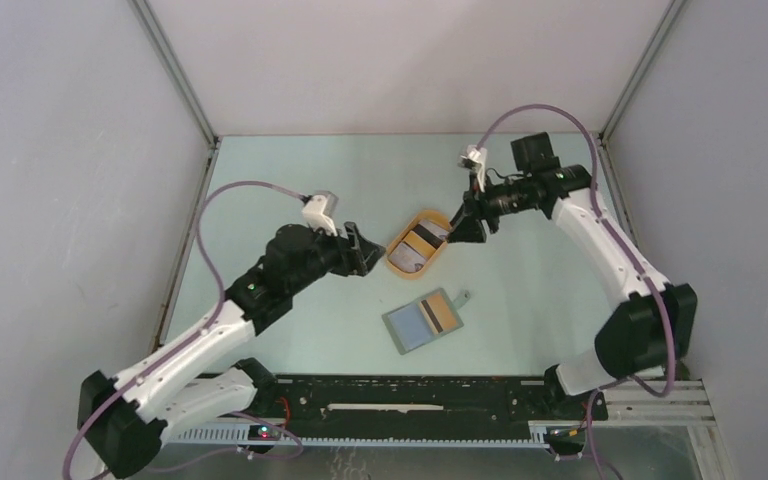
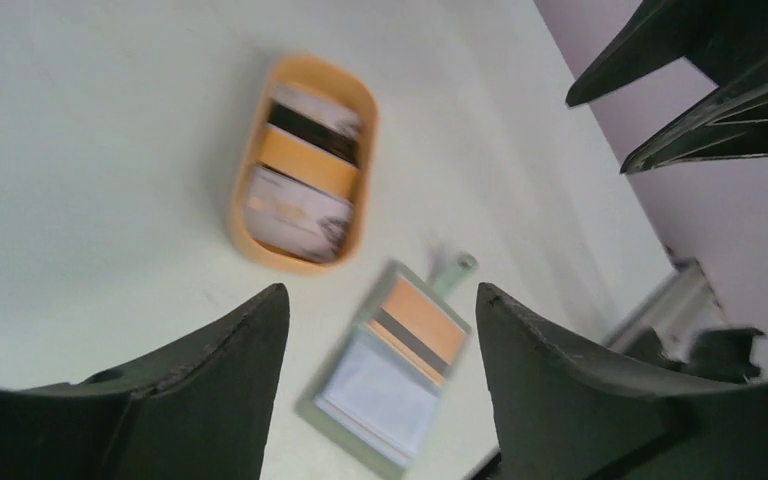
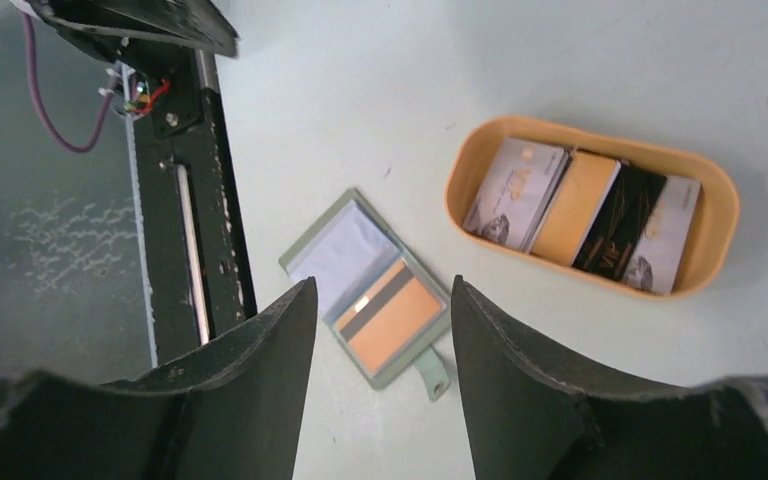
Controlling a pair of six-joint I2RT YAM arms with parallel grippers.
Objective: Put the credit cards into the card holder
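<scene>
An orange oval tray (image 1: 397, 258) holds several cards (image 3: 512, 190) in white, orange and black, seen in all views. Nearer the front lies a grey-green card holder (image 1: 410, 340) with a tab, containing a pale blue-white section and an orange card with a dark stripe (image 3: 388, 322). My left gripper is raised to the left of the tray, open with nothing visible between its fingers. My right gripper is raised to the right of the tray, also open and empty.
The pale table (image 1: 320, 170) is clear around the tray and holder. Its front edge borders a dark rail (image 1: 490, 400); walls stand on both sides and at the back.
</scene>
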